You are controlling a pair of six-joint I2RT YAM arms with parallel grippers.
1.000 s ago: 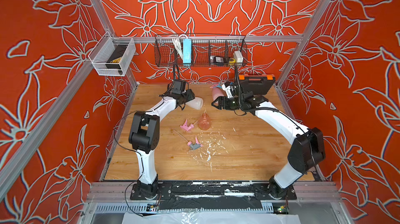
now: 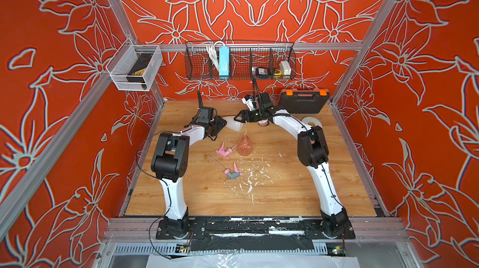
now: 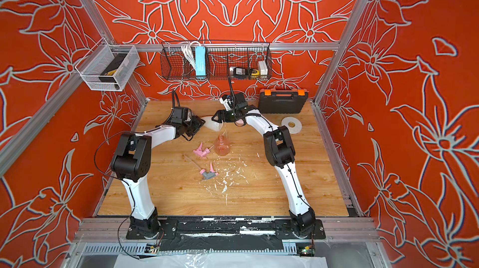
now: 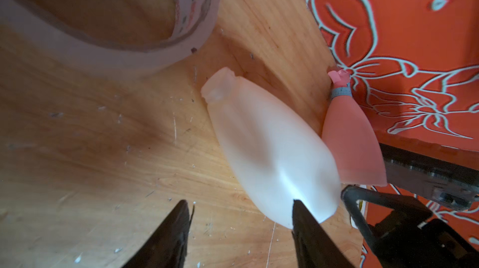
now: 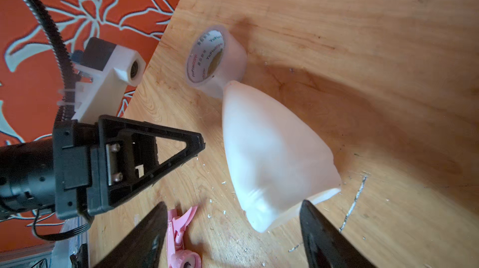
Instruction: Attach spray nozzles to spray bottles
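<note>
A white bottle [image 4: 269, 148] lies on its side between my grippers, its open neck toward a tape roll. My left gripper is open beside it, fingers empty. My right gripper stands open over the bottle's base end, nothing held. A pink bottle [image 4: 354, 143] lies on its side behind, partly hidden in the top views by the right gripper. An orange round bottle [image 2: 244, 147] stands mid-table. A pink nozzle [image 2: 224, 152] and a grey-pink nozzle [image 2: 233, 173] lie in front of and left of it.
A tape roll [image 5: 215, 58] lies by the white bottle. A black case [image 2: 302, 104] and white ring [image 3: 291, 119] are at back right. Wire baskets hang on the walls. White scraps litter the front middle; the table's front right is clear.
My right arm has swung leftward to the white bottle. My left gripper has moved slightly left and toward the front. The objects look unchanged.
</note>
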